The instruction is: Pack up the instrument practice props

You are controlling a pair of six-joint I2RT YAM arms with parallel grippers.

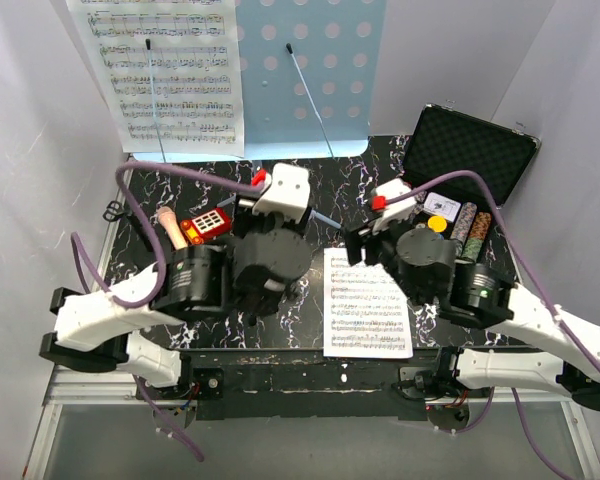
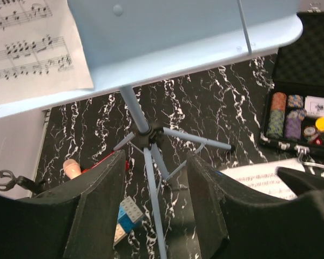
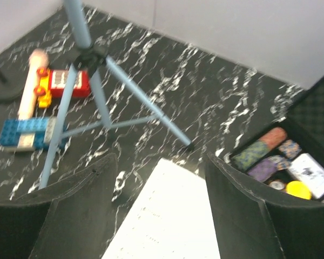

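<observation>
A blue music stand (image 1: pixel 310 80) holds sheet music (image 1: pixel 170 80); its tripod (image 2: pixel 143 138) stands on the marble table. My left gripper is open in front of the tripod's hub. A red toy phone (image 1: pixel 210 225), a pink microphone (image 2: pixel 72 168) and a blue toy (image 3: pixel 21 135) made of building bricks lie at the left. My right gripper is open above a loose music sheet (image 1: pixel 365 300), with nothing between its fingers.
An open black case (image 1: pixel 465 150) with chips and cards sits at the back right. A dark clamp-like object (image 2: pixel 8 181) stands at the left edge. Bare table lies behind the tripod.
</observation>
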